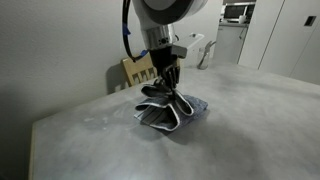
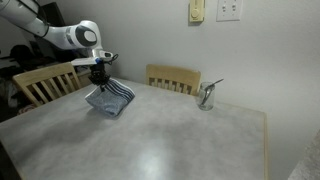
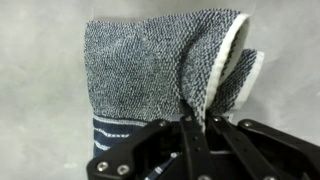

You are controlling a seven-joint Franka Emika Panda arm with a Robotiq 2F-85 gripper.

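A grey-blue woven towel (image 1: pixel 172 108) with white edging and stripes lies bunched on the table. Part of it is pinched up in folds by my gripper (image 1: pixel 170 88), which is shut on the cloth. From exterior view 2, the towel (image 2: pixel 112 99) shows at the table's far left, with the gripper (image 2: pixel 100 80) just over its upper side. In the wrist view a raised, white-edged fold of the towel (image 3: pixel 150 60) runs down between the fingers. The black gripper body hides the cloth's lower part.
The grey table (image 2: pixel 170 135) is broadly clear in front of and right of the towel. A glass jar with a utensil (image 2: pixel 207 98) stands near the wall. Wooden chairs (image 2: pixel 173 78) line the table edge.
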